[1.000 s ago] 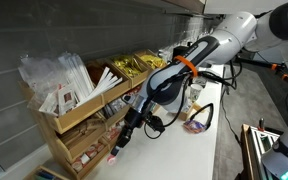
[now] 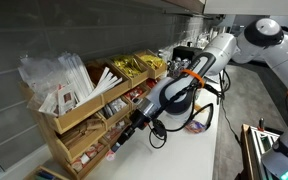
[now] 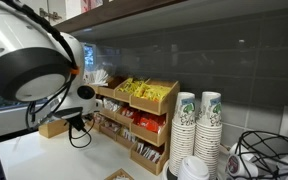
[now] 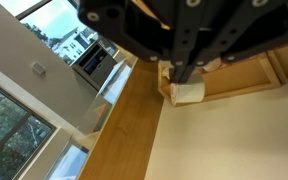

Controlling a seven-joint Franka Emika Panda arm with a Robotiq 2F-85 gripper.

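My gripper is at the front of the wooden organizer, low over the white table. In the wrist view the dark fingers stand close together. A small white and pinkish packet is held in the fingertips, in front of the wooden compartments. The same packet shows in the gripper in exterior view 1. From the other side, the gripper is dark and small against the organizer.
White wrapped utensils fill an upper bin, with yellow packets farther along. Stacked paper cups stand beyond the organizer's end. A wire basket sits behind the arm. Much of the near table is bare.
The arm's upper links have lowered and shifted to the left in exterior view 1, with the wrist tilting flatter. The packet by the organizer stays in the gripper.
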